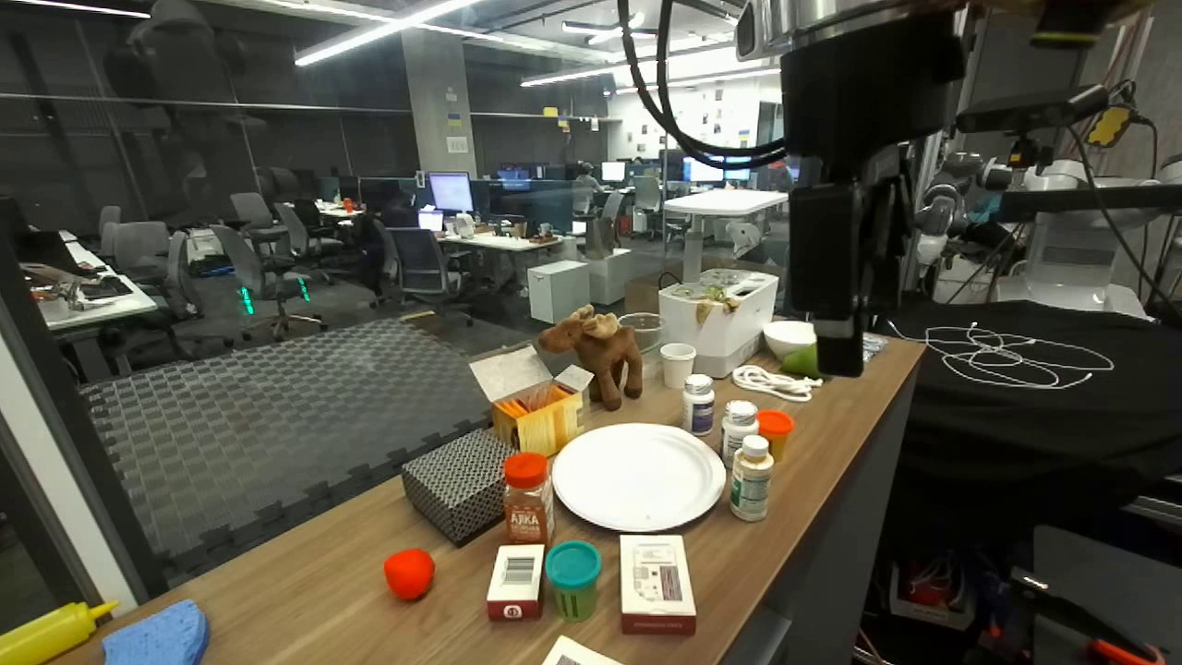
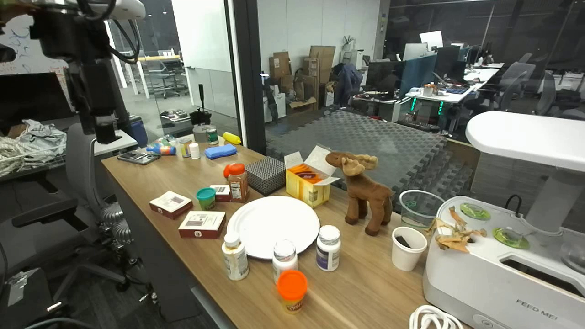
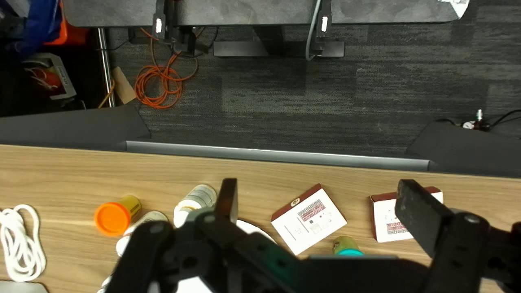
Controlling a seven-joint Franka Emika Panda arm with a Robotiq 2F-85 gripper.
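High above the table, my gripper stands open, its two dark fingers wide apart with nothing between them. In the wrist view a white-and-maroon box (image 3: 309,218) shows on the wood below the gap, and a similar box (image 3: 393,220) is partly covered by the right finger. A teal-lidded tub (image 3: 346,245) peeks out above the gripper body, which hides much of the white plate (image 1: 639,477). Around the plate stand several pill bottles (image 1: 751,478), an orange-lidded tub (image 2: 292,290) and a red-lidded spice jar (image 1: 528,499). A red ball-like item (image 1: 410,574) sits apart.
A patterned black box (image 2: 266,175), an opened yellow tea box (image 2: 307,183) and a brown plush moose (image 2: 364,192) line the far side. Beyond them are a white cup (image 2: 408,247) and a white appliance (image 2: 504,263). A blue sponge (image 1: 157,634) lies at one end of the table.
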